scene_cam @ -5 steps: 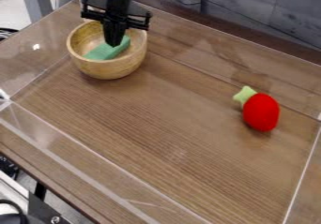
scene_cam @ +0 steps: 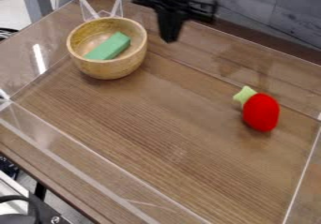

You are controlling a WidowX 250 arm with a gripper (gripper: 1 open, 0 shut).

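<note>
My gripper (scene_cam: pixel 196 26) is at the top of the view, dark and blurred, raised above the table to the right of the wooden bowl (scene_cam: pixel 127 67). It looks shut, with nothing visible between its fingers. A green block (scene_cam: pixel 109 46) lies inside the bowl on the left.
A red oval object (scene_cam: pixel 260 112) lies on the right of the wooden table (scene_cam: pixel 150 153), with a pale green piece (scene_cam: pixel 242 97) behind it. The middle and front of the table are clear.
My gripper has risen from the bowl and moved to the right. The green block remains in the bowl.
</note>
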